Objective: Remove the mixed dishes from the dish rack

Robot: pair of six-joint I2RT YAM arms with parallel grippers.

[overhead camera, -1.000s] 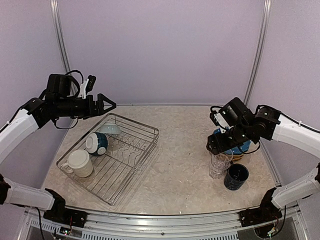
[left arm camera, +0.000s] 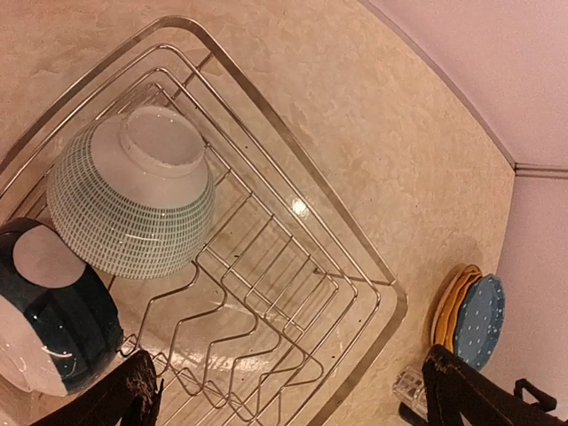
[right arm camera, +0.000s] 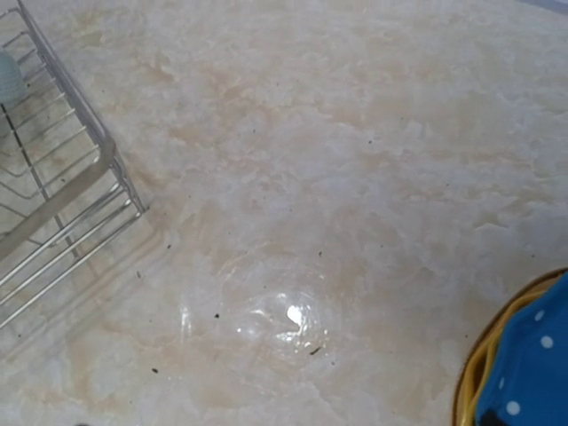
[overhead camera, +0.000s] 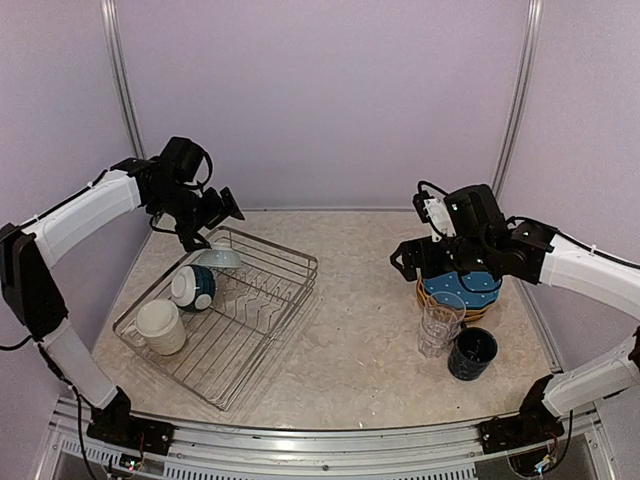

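The wire dish rack (overhead camera: 272, 345) stands on the left of the counter. Upside down at its back left is a pale green patterned bowl (left arm camera: 133, 209). Beside it a dark blue and white bowl (left arm camera: 67, 311) lies tilted, and a white mug (overhead camera: 160, 327) sits nearer the front. My left gripper (overhead camera: 228, 208) hovers above the rack's back corner, near the pale bowl, its fingers (left arm camera: 115, 395) wide apart and empty. My right gripper (overhead camera: 402, 262) is open over the counter, left of the plates, with nothing between its fingers; the right wrist view barely shows them.
On the right, a blue dotted plate (overhead camera: 465, 289) tops orange-rimmed plates. A clear cup (overhead camera: 435, 335) and a dark cup (overhead camera: 472, 353) stand in front of them. Between rack and plates the counter (overhead camera: 350, 330) is bare. Walls close in the back and sides.
My left gripper has tipped downward and turned over the rack. My right gripper has moved up and away from the clear cup. The dishes have not moved.
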